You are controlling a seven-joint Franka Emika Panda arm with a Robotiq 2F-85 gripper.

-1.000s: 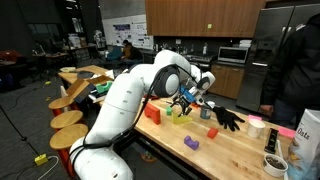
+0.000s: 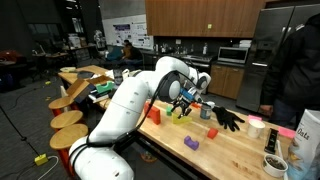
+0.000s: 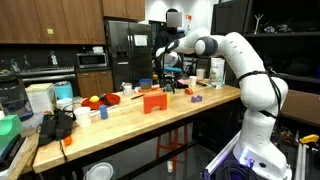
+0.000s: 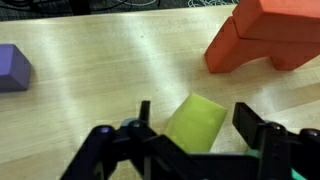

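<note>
Seen from the wrist, a yellow-green block [image 4: 198, 122] stands between the fingers of my gripper. The fingers are apart, with a strip of table showing on the block's left side and a narrower gap on its right. In exterior view 1 my gripper [image 2: 184, 108] is low over the table, right at the yellow block [image 2: 182, 120]. The arm hides part of this spot in exterior view 2, where a bit of yellow block [image 3: 170, 98] shows beside an orange-red block [image 3: 155, 102].
Close by on the upper right is a big orange-red block [image 4: 262, 35]; a purple block [image 4: 12, 68] lies to the left. A green object [image 4: 291, 168] sits at the lower right. Black gloves [image 2: 228, 118] and a white bowl [image 2: 256, 128] lie farther along the table.
</note>
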